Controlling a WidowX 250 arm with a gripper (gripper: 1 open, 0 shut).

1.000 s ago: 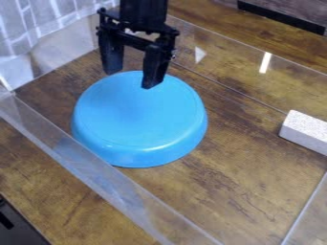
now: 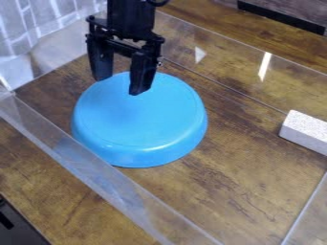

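Observation:
A black gripper (image 2: 124, 67) hangs from the top of the camera view, over the back part of a round blue dome-like object (image 2: 140, 122) on the wooden floor. Its two dark fingers point down and stand apart, with no held thing visible between them.
A white block (image 2: 307, 131) lies at the right. Clear plastic walls border the wooden surface (image 2: 236, 191) along the left and lower left. There is bare wood to the right of and below the blue object.
The gripper has shifted very slightly to the left. The blue object and white block have not visibly moved.

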